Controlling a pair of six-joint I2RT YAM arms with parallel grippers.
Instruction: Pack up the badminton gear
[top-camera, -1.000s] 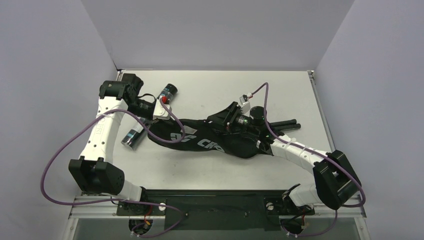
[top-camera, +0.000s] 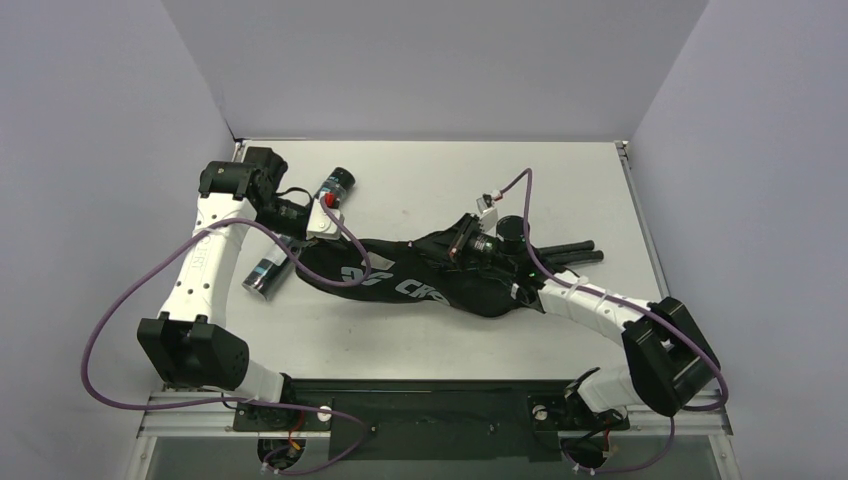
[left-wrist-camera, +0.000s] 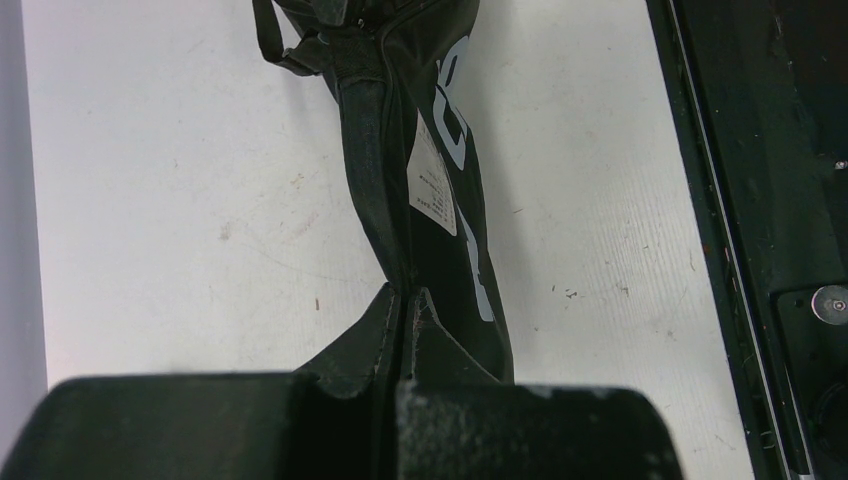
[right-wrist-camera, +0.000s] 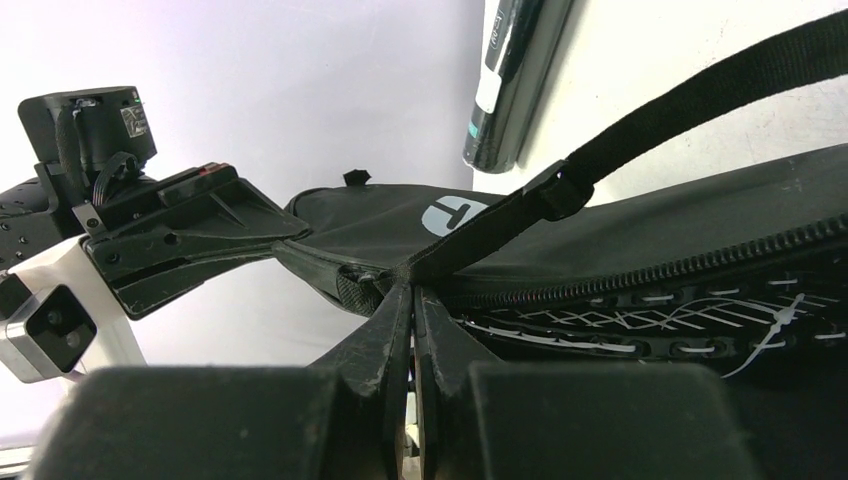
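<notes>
The black bag (top-camera: 400, 272) with white lettering lies stretched between both arms, its zip open along the upper edge. My left gripper is shut on one end of the bag, pinching dark fabric. At the zip opening my right gripper is shut, its tips against the zip edge and a black strap (right-wrist-camera: 690, 115); nothing clear shows between its fingers. Inside the opening, white racket strings (right-wrist-camera: 720, 318) are visible. Two dark handles (top-camera: 570, 247) stick out past the bag's right end. A dark shuttlecock tube (top-camera: 268, 272) lies on the left, partly hidden by the left arm.
The white table (top-camera: 470, 180) is bare in front of the bag. Grey walls (top-camera: 110, 150) enclose both sides and the back. Purple cables (top-camera: 100, 330) loop over both arms.
My right gripper has shifted very slightly at the bag's opening, with its arm moving a little. The left arm, bag and tube look unchanged.
</notes>
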